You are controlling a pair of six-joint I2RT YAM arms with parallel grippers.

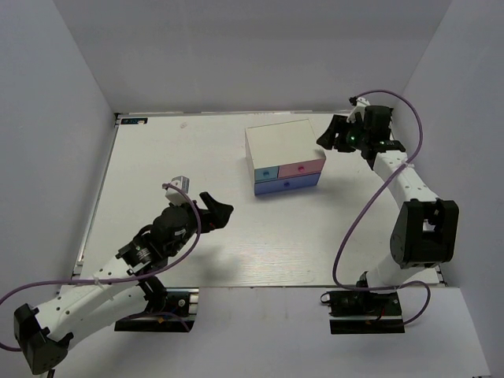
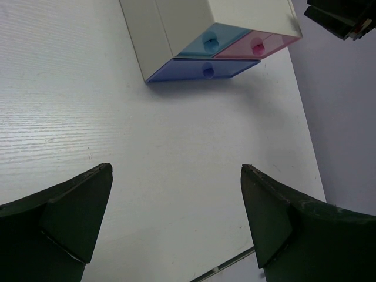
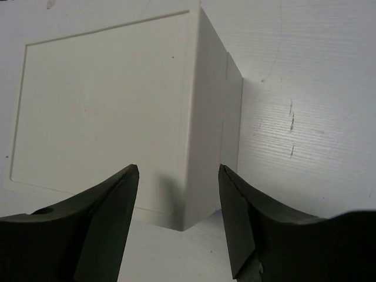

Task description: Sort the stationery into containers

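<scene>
A white drawer box (image 1: 283,144) stands at the back middle of the table. Its front has a light blue drawer (image 1: 266,173), a pink drawer (image 1: 302,168) and a wider dark blue drawer (image 1: 287,183) below; all look closed. My right gripper is beside the box's right edge, its fingers apart, with the box's corner (image 3: 183,205) visible between them in the right wrist view. Whether they touch it I cannot tell. Out over the table's left front, my left gripper is open and empty. No loose stationery is visible.
The white table (image 1: 150,165) is bare left of the box and in front of it. Grey walls (image 1: 47,134) rise on both sides. Purple cables (image 1: 370,203) hang along both arms.
</scene>
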